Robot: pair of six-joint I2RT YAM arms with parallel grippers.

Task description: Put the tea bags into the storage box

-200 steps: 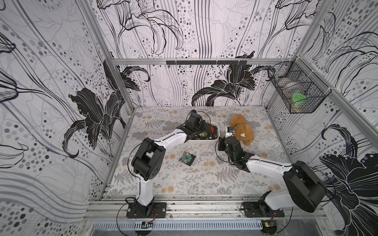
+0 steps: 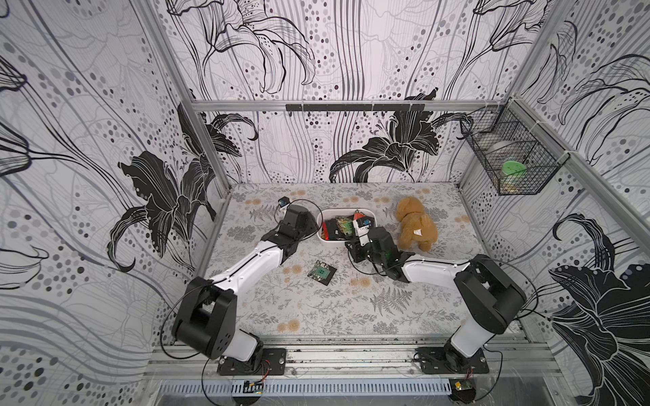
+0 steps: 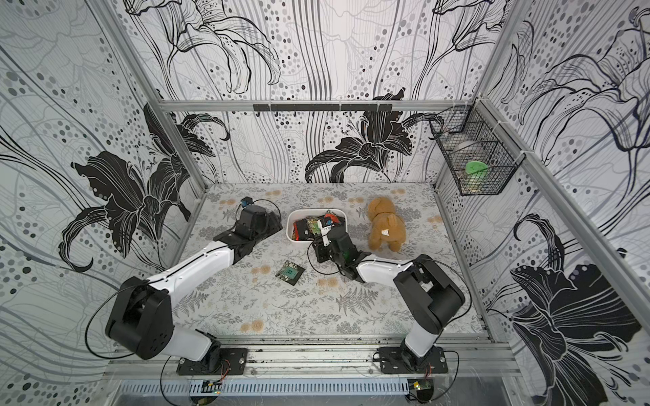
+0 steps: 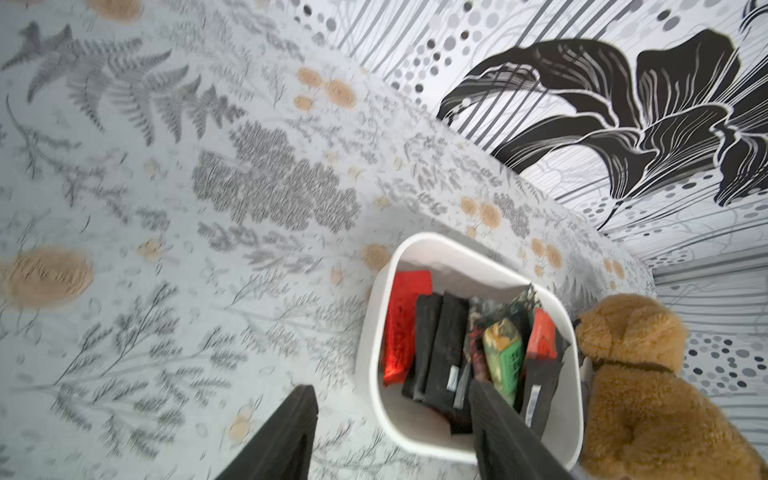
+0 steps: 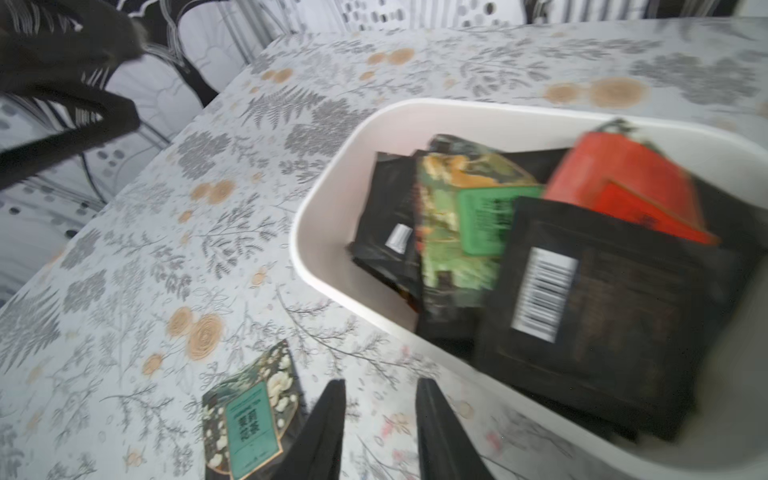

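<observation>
A single green-and-black tea bag (image 5: 252, 424) lies flat on the table in front of the white storage box (image 5: 308, 256). In the left wrist view, several tea bags sit inside that box: red ones (image 4: 408, 324), black ones and a green-yellow one (image 4: 502, 356). My left gripper is open and empty, left of the box. The right gripper stands partly open above the table by the box's front edge, nothing between its fingers; the loose tea bag is to its left in the right wrist view.
A brown plush toy (image 2: 416, 224) lies right of the box. The wire basket (image 2: 518, 159) hangs high on the right frame. Bare table stretches in front of the loose tea bag and at the left.
My left arm has swung left, off the box. The right arm has moved left from beside the plush toy to the box's front. The loose tea bag stays put.
</observation>
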